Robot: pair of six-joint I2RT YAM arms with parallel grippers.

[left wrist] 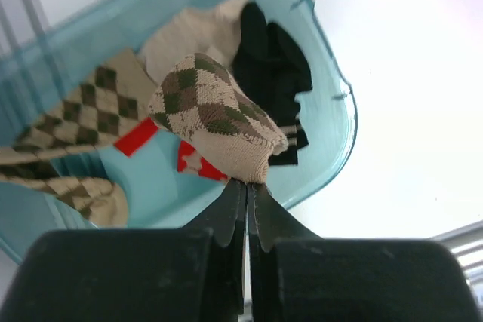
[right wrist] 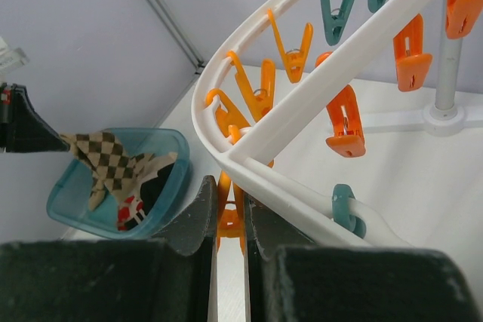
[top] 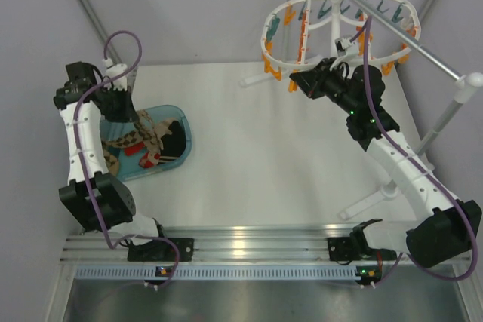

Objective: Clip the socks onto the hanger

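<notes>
Pinched by its edge, a brown-and-cream checkered sock [left wrist: 215,115] hangs from my left gripper, which is shut on it above the teal basin [top: 189,148]. In the right wrist view this sock [right wrist: 106,160] dangles from the left fingertips. At the white round hanger [top: 275,16], my right gripper is shut on an orange clip [right wrist: 225,182] at the rim. Several more orange and teal clips hang along the ring. Other socks lie in the basin: a black one [left wrist: 272,65], a beige one [left wrist: 192,35], a red one [left wrist: 200,162] and another checkered one [left wrist: 87,111].
The hanger's metal pole [top: 400,32] and white stand legs [top: 370,201] occupy the right side. Between basin and hanger the white table [top: 241,148] is bare.
</notes>
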